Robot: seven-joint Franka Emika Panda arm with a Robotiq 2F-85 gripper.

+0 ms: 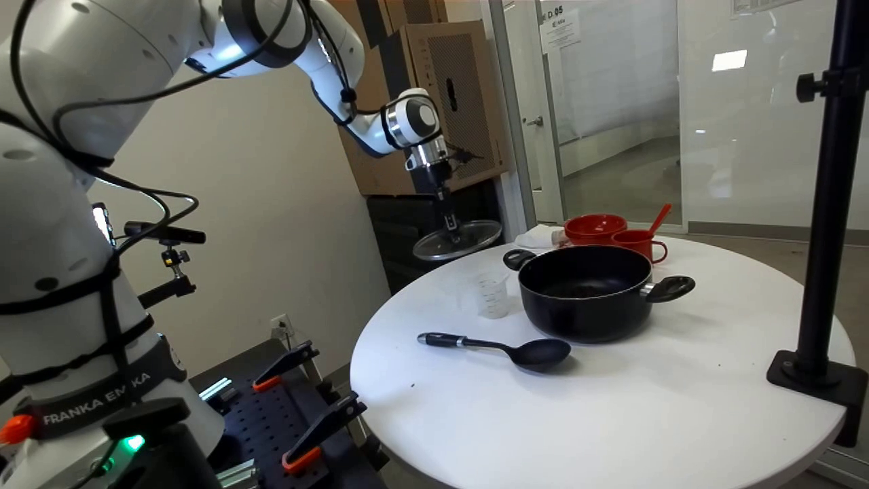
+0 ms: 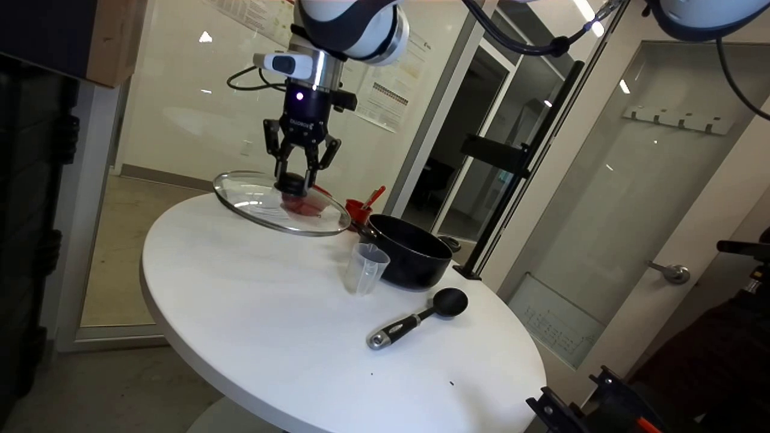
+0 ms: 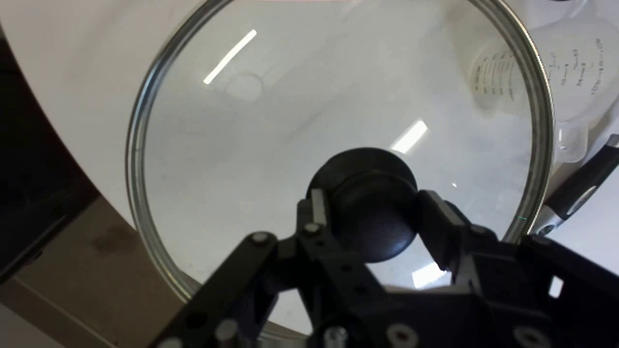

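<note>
A glass lid with a metal rim and black knob hangs in the air above the table's far left part. Its knob is between the fingers of my gripper, which is shut on it. In exterior view 2 the lid tilts slightly. Right of the lid, in exterior view 1, an uncovered black pot stands on the table, a handle on each side.
A clear measuring cup stands beside the pot. A black spoon lies in front. Behind the pot are a red bowl and red mug. A black post rises at the right; the table's front is clear.
</note>
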